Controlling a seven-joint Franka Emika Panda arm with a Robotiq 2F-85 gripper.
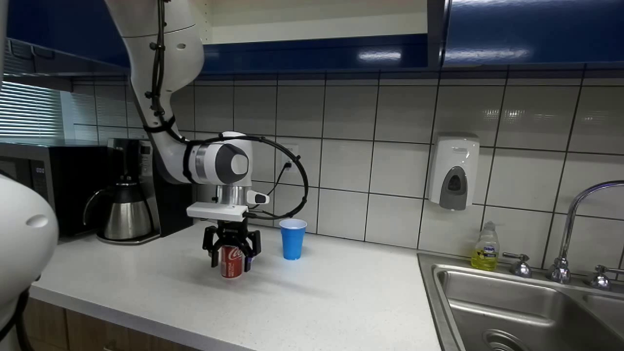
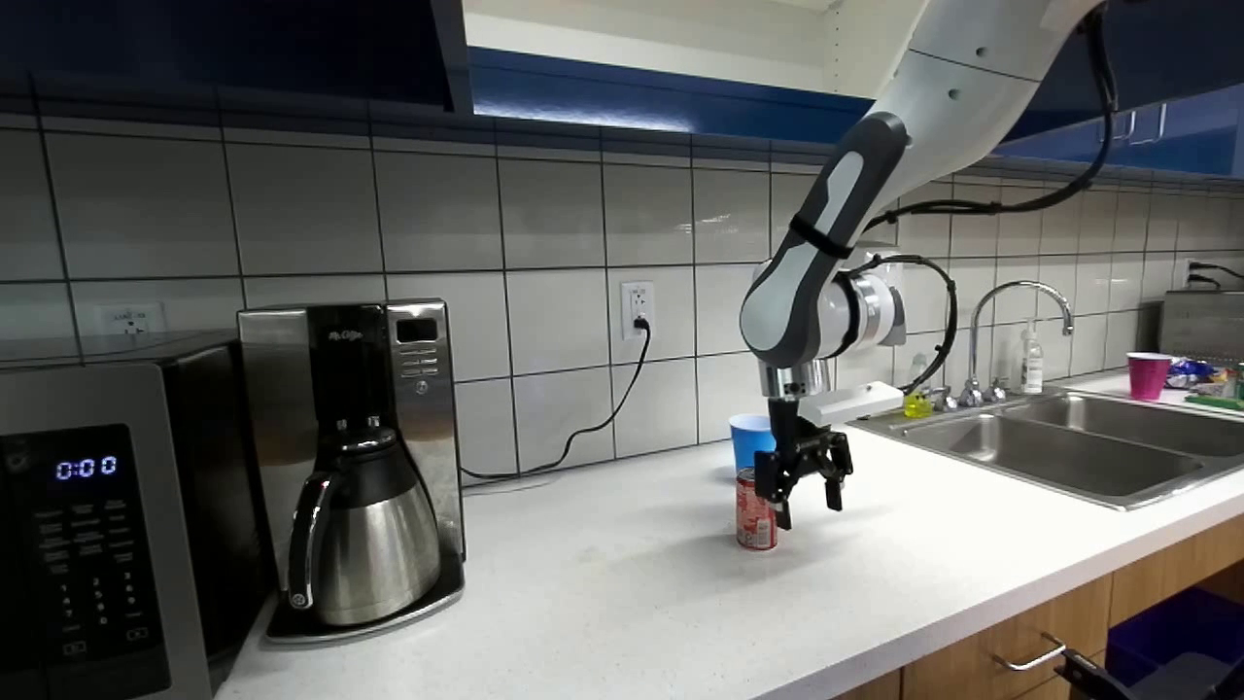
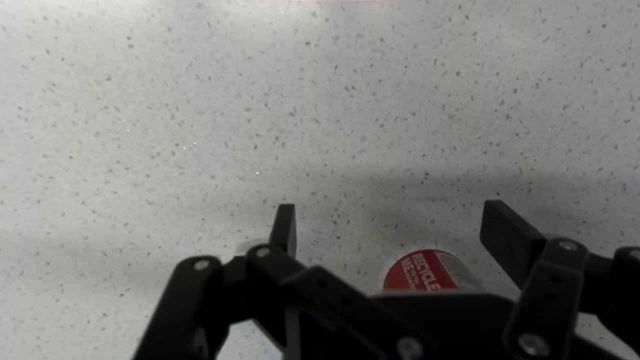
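A red soda can (image 1: 231,264) stands upright on the white counter, its top hidden behind my gripper (image 1: 230,264) in exterior view 1. The fingers are open, with one finger to either side of the can in that view. From exterior view 2 the gripper (image 2: 808,509) overlaps the right edge of the can (image 2: 754,519). In the wrist view the can (image 3: 421,271) shows at the bottom, partly covered by the gripper's body, with the fingers (image 3: 284,231) spread wide apart. Whether any finger touches the can I cannot tell.
Close behind the can stands a blue cup (image 1: 293,240). A coffee maker with a steel carafe (image 1: 127,211) and a microwave (image 2: 82,525) occupy the left end. The sink (image 1: 515,298) lies to the right, with bare counter (image 1: 345,292) before it.
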